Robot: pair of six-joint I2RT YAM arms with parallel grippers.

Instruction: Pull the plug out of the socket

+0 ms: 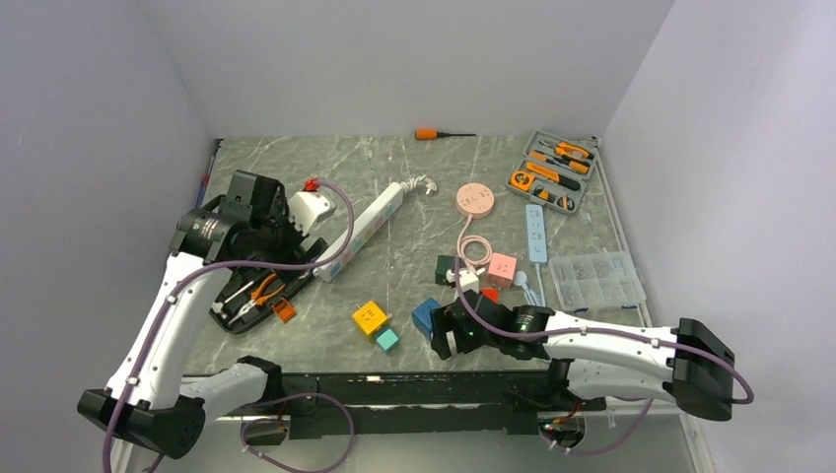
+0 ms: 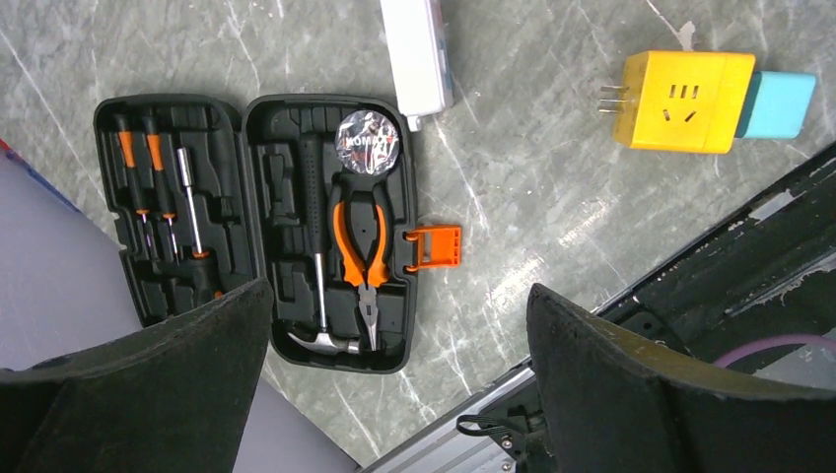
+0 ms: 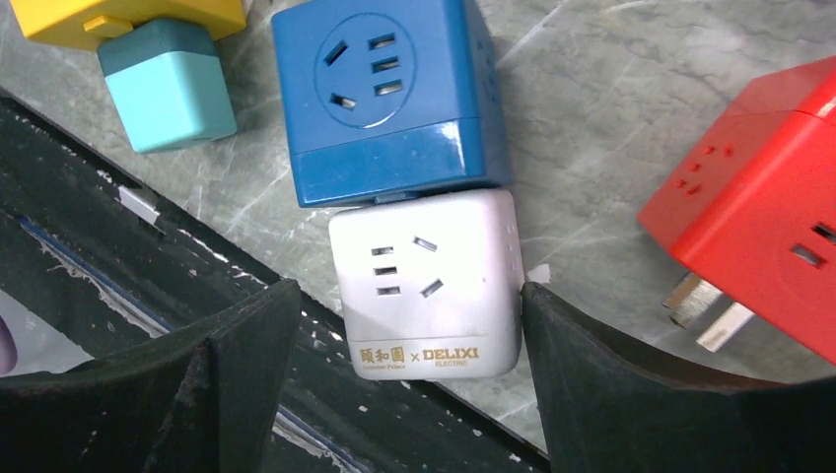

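Note:
A white cube socket (image 3: 424, 281) lies against a blue cube socket (image 3: 394, 99) in the right wrist view. The two bodies meet closely; any prongs between them are hidden. My right gripper is around the white cube, part open. Its right finger (image 3: 567, 345) appears to touch the cube's side, while a gap shows at the left one. From above, the blue cube (image 1: 425, 315) shows beside this gripper, which covers most of the white one. Over the black toolbox (image 2: 254, 197), my left gripper stands open and empty.
A yellow cube plug (image 1: 370, 318) and teal cube (image 1: 385, 339) lie left of the blue one. A red cube plug (image 3: 769, 197) is close to the right gripper's right finger. A white power strip (image 1: 363, 232) lies diagonally. The table's front edge runs near the white cube.

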